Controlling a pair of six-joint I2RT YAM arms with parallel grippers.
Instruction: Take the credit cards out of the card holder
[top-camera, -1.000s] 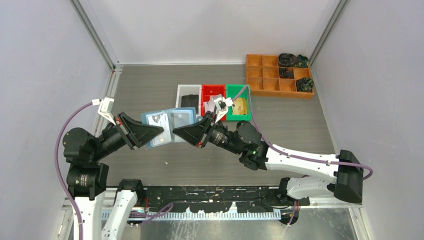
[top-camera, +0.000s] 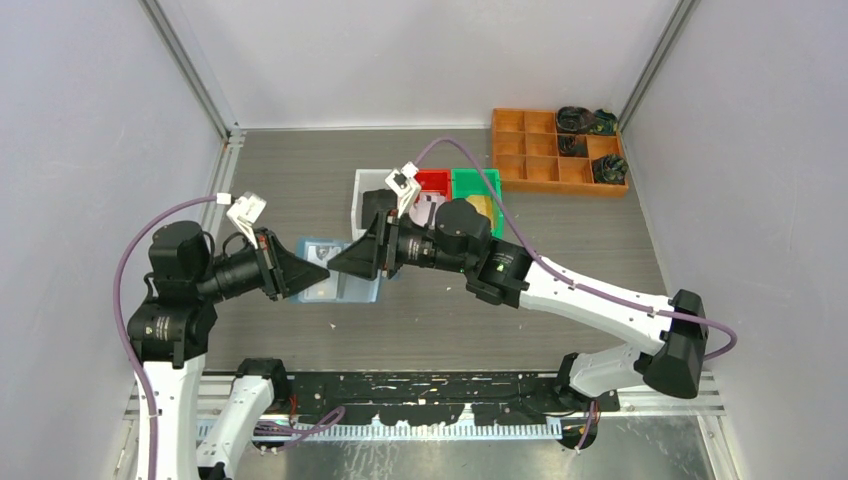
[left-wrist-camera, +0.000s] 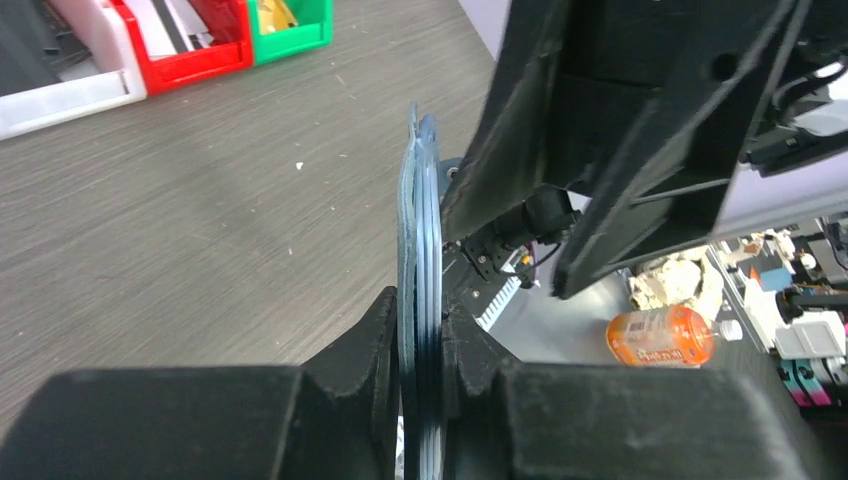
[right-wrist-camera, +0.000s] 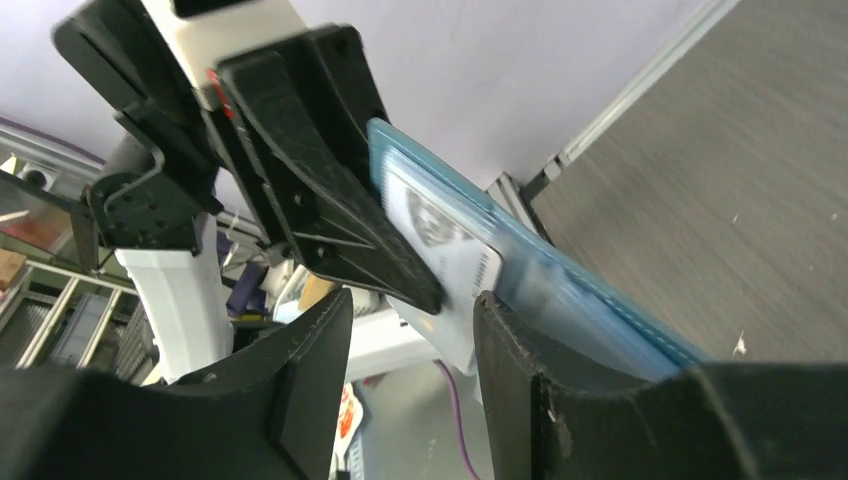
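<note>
The blue-edged clear card holder (top-camera: 362, 288) hangs spread above the table, with my left gripper (top-camera: 326, 273) shut on it. Edge-on in the left wrist view, the holder (left-wrist-camera: 420, 230) appears as a thin stack of clear sleeves. A white card with a grey picture (right-wrist-camera: 440, 230) shows at the holder in the right wrist view, beside the left gripper's dark finger. My right gripper is open, its fingertips in front of the card's lower part. Whether they touch the card cannot be told. From above, both grippers nearly meet over the holder and partly cover it.
Behind the holder stand a white bin (top-camera: 357, 195) with a dark item, a red bin (top-camera: 434, 176) with pale items and a green bin (top-camera: 497, 215) with something yellow. An orange compartment tray (top-camera: 510, 143) is at the back right. The front table strip is clear.
The right gripper has moved leftward to the left gripper's tip. The holder, still in the left gripper, has turned slightly straighter.
</note>
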